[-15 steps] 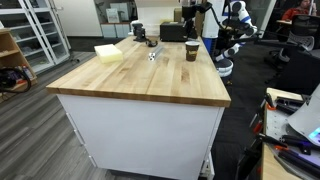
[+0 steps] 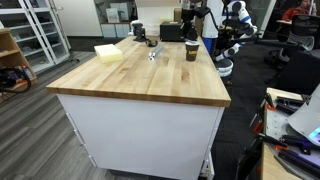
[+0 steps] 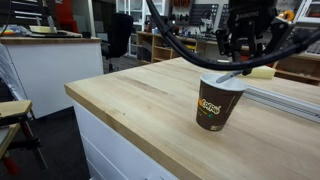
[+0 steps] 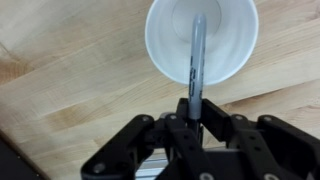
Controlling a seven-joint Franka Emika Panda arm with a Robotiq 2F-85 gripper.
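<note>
A brown paper cup (image 3: 213,112) with a printed logo stands upright on the wooden tabletop (image 3: 130,95). In exterior view 1 the same cup (image 2: 191,53) is near the counter's far right side. My gripper is shut on a slim silver marker with dark print on its barrel. The marker reaches across the cup's white opening (image 4: 228,35) in the wrist view, and its far end lies inside the rim. From exterior view 2, the gripper hangs just above the cup and the marker slants down into it. The cup's bottom inside is a white circle in the wrist view.
A pale yellow block (image 2: 108,53) lies on the counter's left part. A silver rail (image 3: 290,105) runs along the tabletop behind the cup. Dark equipment (image 2: 172,32) stands at the back. The front of the counter (image 2: 145,88) is clear.
</note>
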